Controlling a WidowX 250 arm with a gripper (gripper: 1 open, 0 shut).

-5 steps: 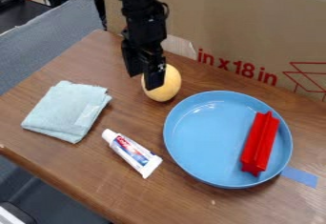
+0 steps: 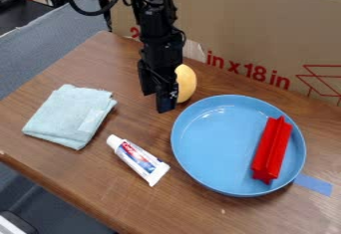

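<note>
My black gripper is lowered at the top centre of the wooden table, pointing down just left of and in front of a round yellow object, which it partly hides. The dark fingers overlap the object's left side; how they stand around it is hard to see. A blue plate holds a red bar-shaped object on its right side. A folded pale blue cloth lies at the left, and a toothpaste tube lies at the front centre.
A cardboard wall closes the back of the table. Blue tape is at the right. Bare wood shows between cloth and plate.
My gripper has come down beside the yellow object, which now shows a little to the right of its earlier place, more hidden by the gripper.
</note>
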